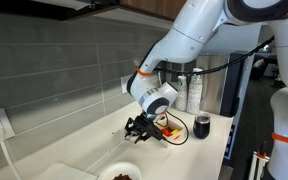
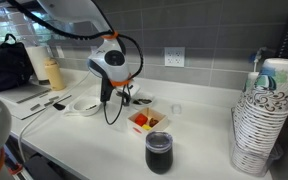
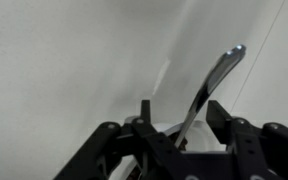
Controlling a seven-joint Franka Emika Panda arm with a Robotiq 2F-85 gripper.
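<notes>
A metal utensil handle (image 3: pixel 220 74) slants up out of a white bowl (image 3: pixel 166 128) in the wrist view. It passes between the fingers of my gripper, which stand apart, and lies closer to the right one. Its lower end is hidden behind the fingers. In exterior view 1 my gripper (image 1: pixel 139 132) is low over the white counter, behind and to the right of the bowl (image 1: pixel 120 165), where dark contents show. Exterior view 2 places the gripper (image 2: pixel 108 94) beside the bowl.
An open box (image 2: pixel 138 127) with colourful items stands near the gripper, and a black cup (image 2: pixel 159 153) is closer to the camera. Stacked paper cups (image 2: pixel 263 115) stand far right. Utensils (image 2: pixel 55 100) lie at the left. Much of the front counter is bare.
</notes>
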